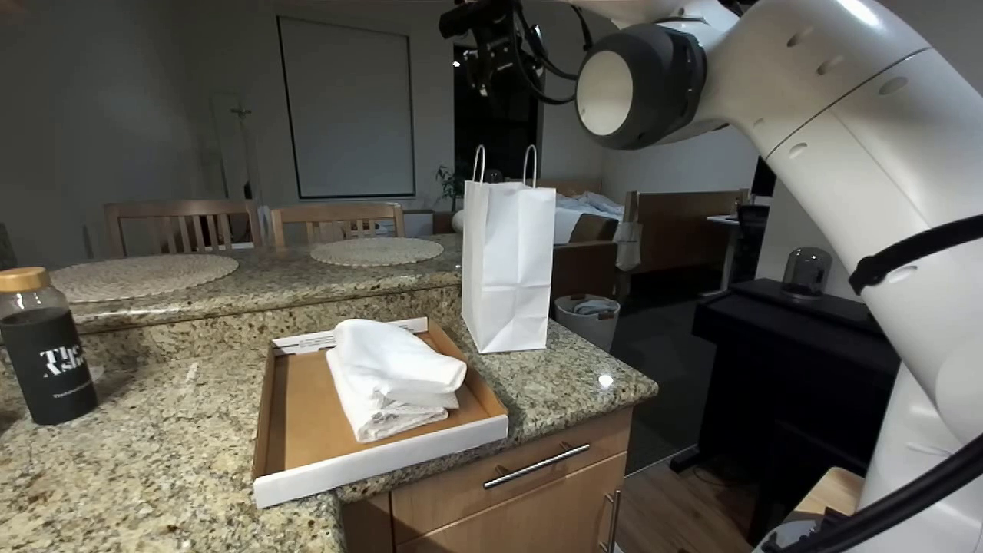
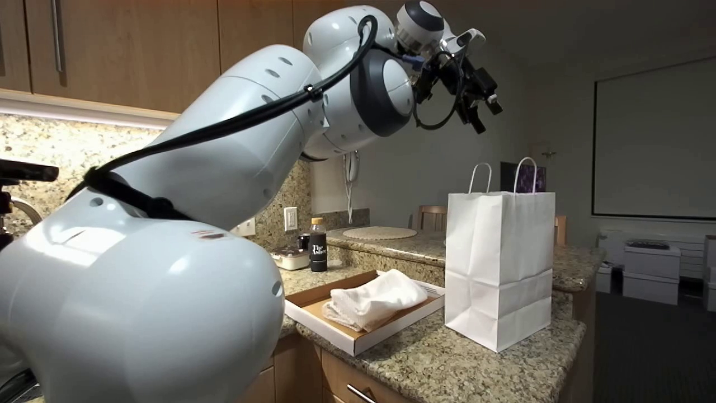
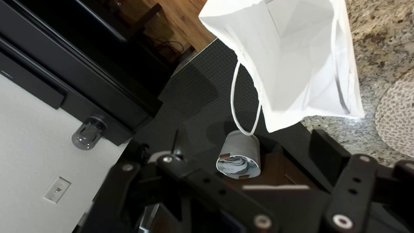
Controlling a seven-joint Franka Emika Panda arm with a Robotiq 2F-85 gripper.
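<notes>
High above the counter, my gripper [image 2: 488,118] stands open, with nothing between its fingers. Its two dark fingers [image 3: 328,155] are spread wide in the wrist view. Below it a white paper bag [image 1: 509,267] stands upright on the counter's corner, both handles raised. From the wrist view the bag [image 3: 299,58] is open at the top, and the part of its inside that shows looks empty. Beside the bag lies a shallow cardboard tray [image 1: 292,405]. A folded white cloth [image 1: 396,373] rests in the tray, toward the bag's side.
A dark bottle [image 1: 51,355] with a wooden cap stands left of the tray. Round woven mats [image 1: 378,250] lie on the raised ledge behind. The granite counter ends just past the bag, with a drawer handle [image 1: 536,465] below. Bare counter lies between bottle and tray.
</notes>
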